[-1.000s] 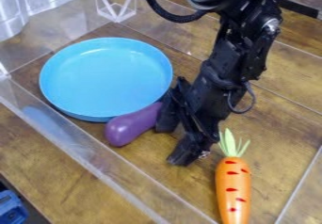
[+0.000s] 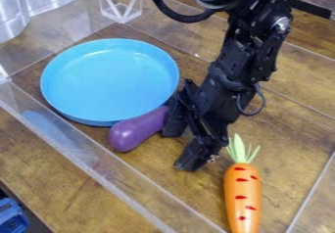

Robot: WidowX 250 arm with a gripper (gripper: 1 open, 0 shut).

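Note:
A black robot arm reaches down at the centre, its gripper point(image 2: 189, 131) low on the wooden surface at the end of a purple eggplant point(image 2: 132, 131). The eggplant's far end is hidden by the black fingers, so whether they grip it cannot be told. The eggplant lies beside the rim of a blue plate point(image 2: 66, 74). A toy carrot point(image 2: 242, 196) with a pale green top lies to the lower right of the gripper.
Clear transparent walls or panels point(image 2: 53, 141) run along the left. A small blue object point(image 2: 8, 217) sits at the lower left corner. Bare wood shows right of the arm and along the bottom.

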